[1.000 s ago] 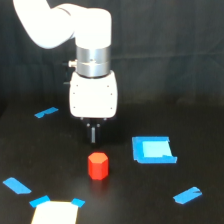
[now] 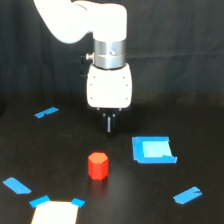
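A white robot arm hangs from the top, its gripper (image 2: 109, 122) pointing down above the black table, behind a red hexagonal block (image 2: 98, 165). The fingers are small and dark, and I cannot tell whether they are open or shut. The red block stands upright on the table, apart from the gripper.
A light blue square (image 2: 156, 148) edged with blue tape lies to the right. A pale cream square (image 2: 54, 213) with blue tape is at the bottom left. Short tape strips mark the table. Most of the surface is clear.
The gripper has moved right and up in the view, away from the red block. The block has not moved.
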